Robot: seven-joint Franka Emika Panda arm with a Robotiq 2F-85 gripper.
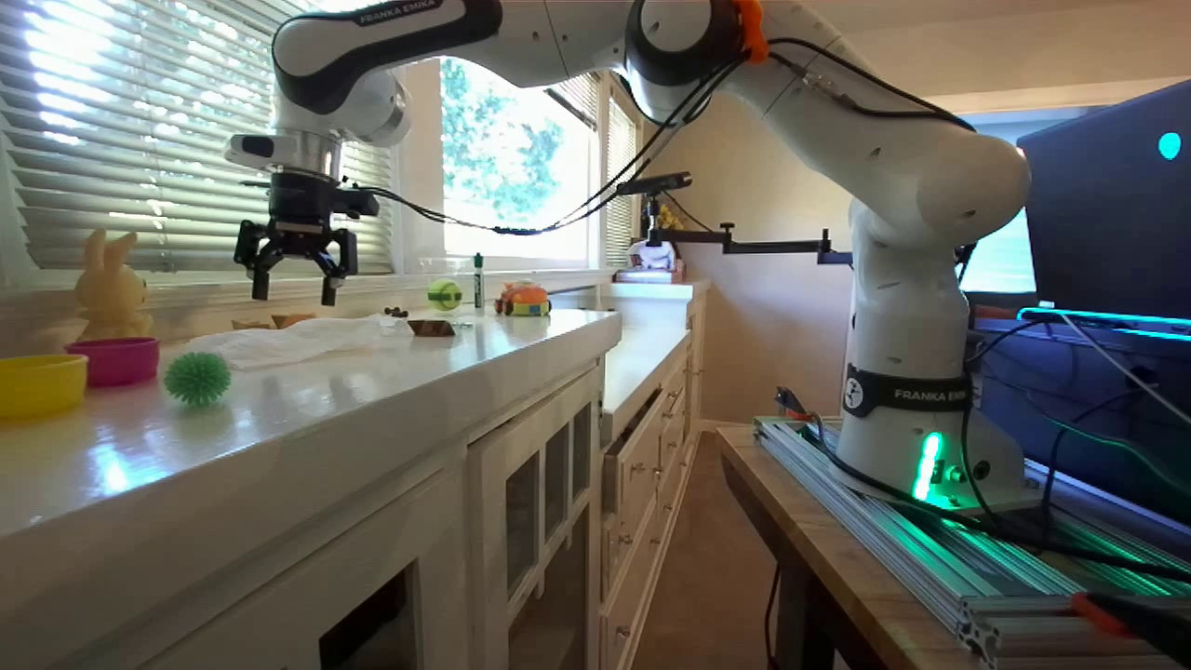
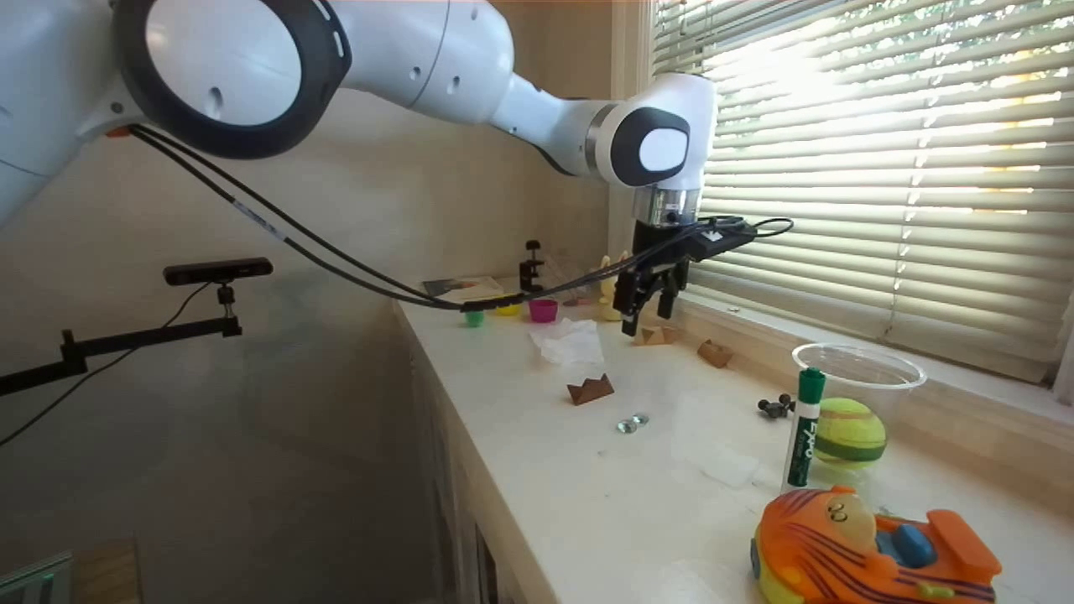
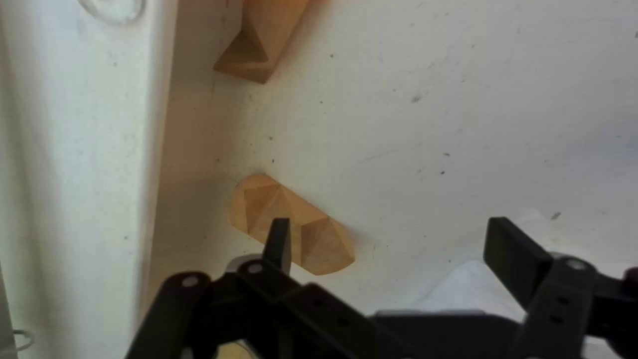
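My gripper (image 1: 295,292) hangs above the white counter with its fingers spread and nothing between them. In the wrist view, a faceted brown wooden piece (image 3: 293,222) lies below, partly covered by the left finger (image 3: 278,239). A second wooden piece (image 3: 263,39) rests farther up, close to the window ledge, cut off by the frame's edge. From the other side, exterior view 2 shows one wooden piece (image 2: 657,336) just beyond the gripper (image 2: 647,320) and another (image 2: 716,353) by the wall. A darker zigzag-edged piece (image 2: 590,389) lies nearer the counter's middle.
White tissue (image 2: 569,343) lies on the counter, with clear glass pieces (image 2: 632,424) nearer the camera. A green marker (image 2: 805,431), tennis ball (image 2: 848,433) and orange toy car (image 2: 873,549) stand at one end. Pink (image 1: 115,361) and yellow bowls (image 1: 43,386) and a spiky ball (image 1: 197,379) occupy the other.
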